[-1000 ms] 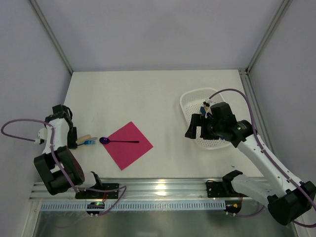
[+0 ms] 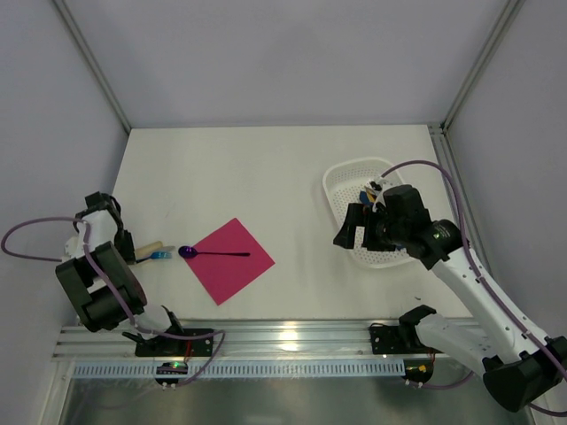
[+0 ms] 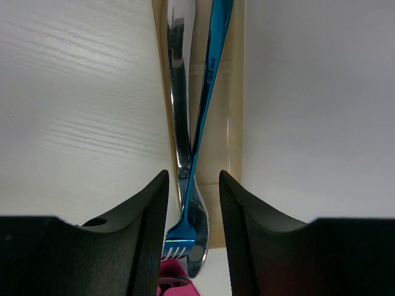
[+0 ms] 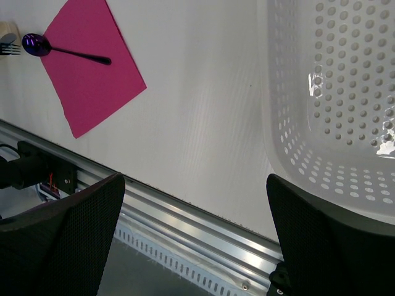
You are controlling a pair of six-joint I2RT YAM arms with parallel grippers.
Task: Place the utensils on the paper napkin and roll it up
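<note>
A pink napkin [image 2: 221,274] lies left of centre with a purple spoon [image 2: 190,252] across it. Left of it a wooden tray [image 3: 227,123] holds a silver knife [image 3: 179,92] and a blue fork [image 3: 208,80]. My left gripper hovers over the tray with fingers apart and nothing seen between them but the utensils below. My right gripper is open beside the white basket, with nothing between its fingers.
The white perforated basket [image 4: 268,92] stands at the right, with some small coloured items in it. The back and middle of the table are bare. Metal rails [image 2: 292,335] run along the front edge.
My left arm has shifted slightly at the far left of the table. The right arm has moved very slightly; the utensils and napkin are unchanged.
</note>
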